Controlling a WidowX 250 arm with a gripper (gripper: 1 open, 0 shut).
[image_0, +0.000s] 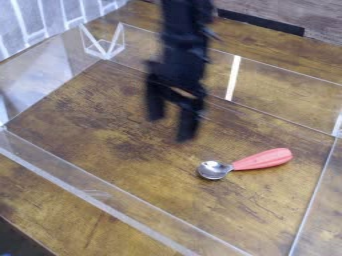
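Note:
A metal spoon (214, 169) with a pink-red handle (265, 159) lies on the wooden surface, right of center. My black gripper (171, 115) hangs above and to the upper left of the spoon, blurred by motion. Its fingers appear apart, with nothing visible between them.
Clear plastic walls (80, 191) border the wooden area (107, 130) on its sides. A white strip (233, 78) stands out at the back, and a white angular piece (102, 42) is at the back left. The wooden surface around the spoon is clear.

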